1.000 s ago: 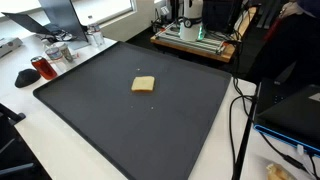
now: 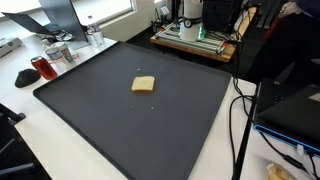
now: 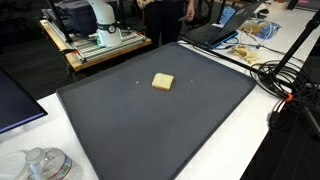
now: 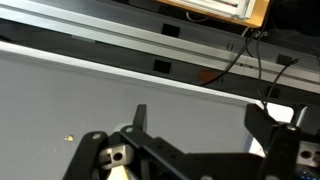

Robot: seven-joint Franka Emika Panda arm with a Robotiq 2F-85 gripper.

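A pale yellow, roughly square piece like a slice of bread (image 2: 143, 83) lies flat on the dark grey mat, toward its far half. The second exterior view shows the same slice (image 3: 163, 81) with bare mat all round it. Seen from the wrist, my gripper is open, its two black fingers wide apart with no object held between them. A small pale yellow patch (image 4: 120, 173) shows at the bottom edge there, mostly hidden behind the left finger. Neither exterior view shows the fingers; only the arm's white base (image 2: 192, 22) appears at the back.
A red can and other containers (image 2: 60, 50) with a black cap-like item (image 2: 44, 69) stand beyond the mat's left edge. Black cables (image 3: 285, 80) and a laptop (image 3: 215, 28) lie off the mat. Most of the mat (image 3: 150, 130) is clear, apart from small crumbs.
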